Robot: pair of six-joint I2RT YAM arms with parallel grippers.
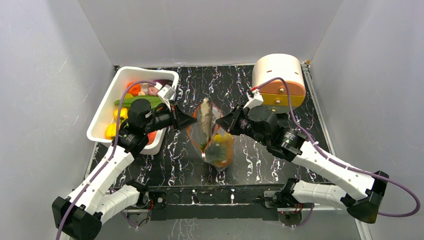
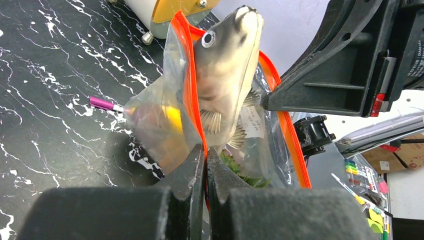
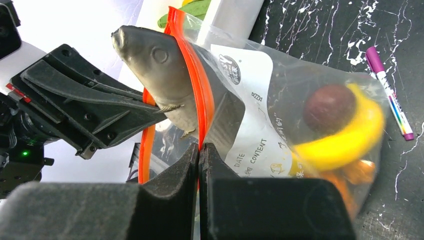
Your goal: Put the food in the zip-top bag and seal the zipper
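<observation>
A clear zip top bag [image 1: 223,150] with an orange zipper edge hangs between my two grippers, its mouth spread apart. Inside are a banana [image 3: 367,125], a dark round fruit [image 3: 330,107] and something leafy green [image 2: 245,172]. A grey fish [image 1: 205,120] stands head up in the bag, its head [image 2: 235,40] sticking out past the zipper edge. My left gripper is shut on one side of the bag's rim. On the opposite side, my right gripper is shut on the rim too.
At the left, a white bin [image 1: 102,107] holds several vegetables and fruits. A cream and yellow box [image 1: 279,80] stands at the back right. On the dark marbled table lies a purple-capped marker [image 3: 390,92], close to the bag's bottom.
</observation>
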